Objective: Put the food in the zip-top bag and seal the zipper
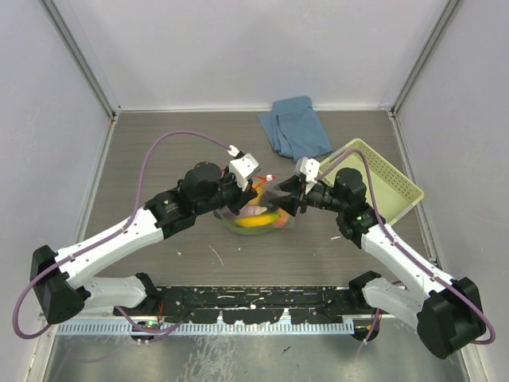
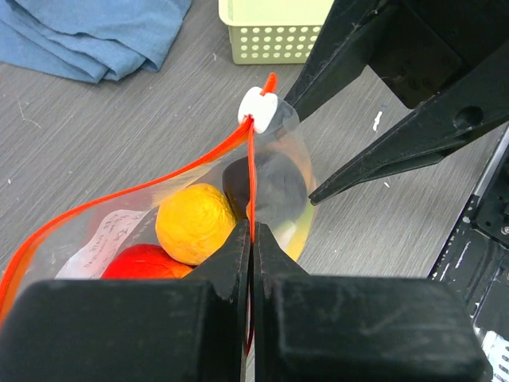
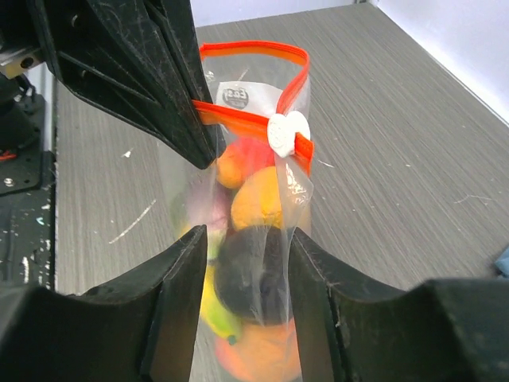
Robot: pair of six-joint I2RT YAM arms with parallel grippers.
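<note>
The clear bag (image 1: 250,223) with orange zipper holds plastic food, including an orange (image 2: 193,225), a red item (image 2: 141,263), a dark item (image 3: 246,274) and a banana. A white slider (image 2: 255,107) is at one end of the zipper. My left gripper is shut at the bag's opening, the thin orange zipper edge running into the seam between its fingers; whether it pinches that edge is unclear. My right gripper stands open around the slider end of the bag, below the slider in its own view.
A light green basket (image 1: 374,191) stands at the right, behind my right arm. A folded blue cloth (image 1: 294,127) lies at the back. The wooden table is clear at left.
</note>
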